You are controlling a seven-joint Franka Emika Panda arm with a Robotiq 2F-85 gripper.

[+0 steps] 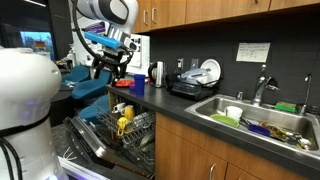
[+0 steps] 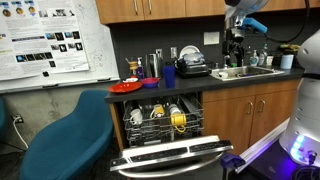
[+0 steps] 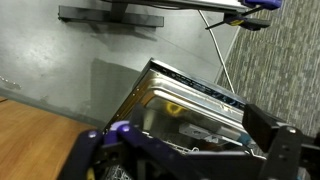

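My gripper (image 1: 118,72) hangs in the air high above the open dishwasher, its fingers apart and empty. In the wrist view its dark fingers (image 3: 128,148) show at the bottom, with the dishwasher door (image 3: 185,85) far below them. A pulled-out dish rack (image 2: 152,130) stands behind the lowered door and bears several pieces of dishware. One of these is a yellow cup (image 2: 178,121); it also shows in exterior view 1 as a yellow item (image 1: 124,122). Nothing touches the gripper.
The dark counter (image 1: 170,101) carries a blue container (image 2: 169,76), a red plate (image 2: 125,87) and a dish drainer (image 1: 188,88). To the right is a metal sink (image 1: 265,118) holding several items. A blue chair stands left of the dishwasher.
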